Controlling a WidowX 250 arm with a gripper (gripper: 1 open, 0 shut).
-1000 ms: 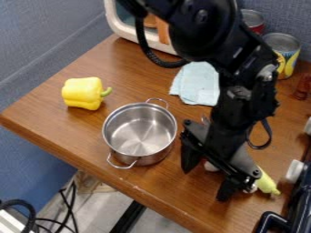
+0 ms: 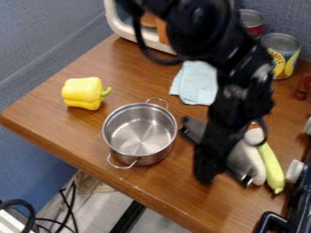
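The black gripper (image 2: 214, 157) hangs low over the right part of the wooden table, just right of the steel pot (image 2: 140, 134). Pale elongated objects (image 2: 246, 162) and a dark one lie at and behind it, partly hidden. A yellow banana-like object (image 2: 271, 169) lies to their right. I cannot tell whether the gripper is open, shut or holding something. A yellow pepper (image 2: 83, 92) sits at the left of the table.
A folded light cloth (image 2: 194, 86) lies behind the arm. Cans (image 2: 281, 59) stand at the back right, black equipment (image 2: 285, 214) at the front right. The left and front-middle table is mostly clear.
Since a second ago the gripper has moved up and left in the view, uncovering more of the pale objects and the banana. Pot and pepper are unmoved.
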